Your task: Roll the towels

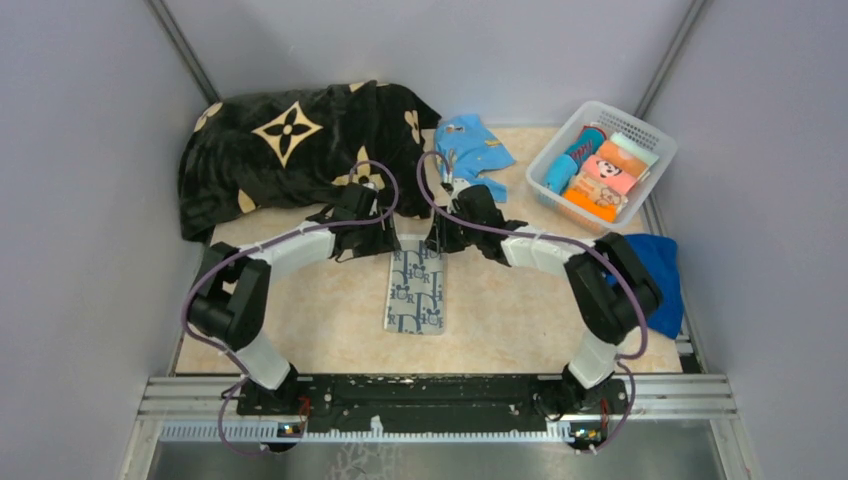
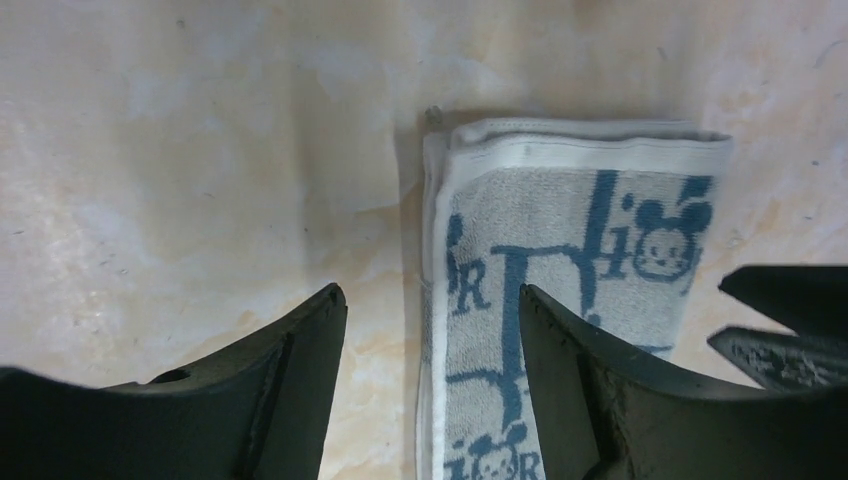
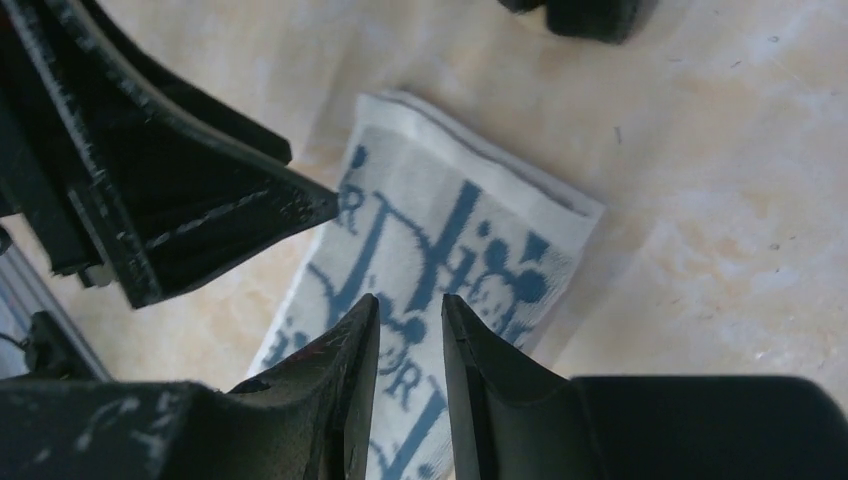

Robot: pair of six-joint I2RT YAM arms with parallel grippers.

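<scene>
A grey towel [image 1: 415,295] with blue mouse-and-letter print lies folded into a long flat strip at the middle of the table. Its far short edge, with layered white hems, shows in both wrist views. Above the towel's far left corner stands my left gripper [image 1: 393,247]; in the left wrist view its fingers [image 2: 300,370] are apart with nothing held. At the far right corner is my right gripper [image 1: 437,247]. Its fingers [image 3: 355,390] are parted by a narrower gap, over the printed face of the towel, holding nothing.
A dark patterned blanket [image 1: 300,150] fills the back left, beside a light blue cloth [image 1: 468,160]. The white basket [image 1: 648,148] with rolled towels stands back right, a dark blue cloth [image 1: 655,275] in front of it. Both grippers are close together; front left table is clear.
</scene>
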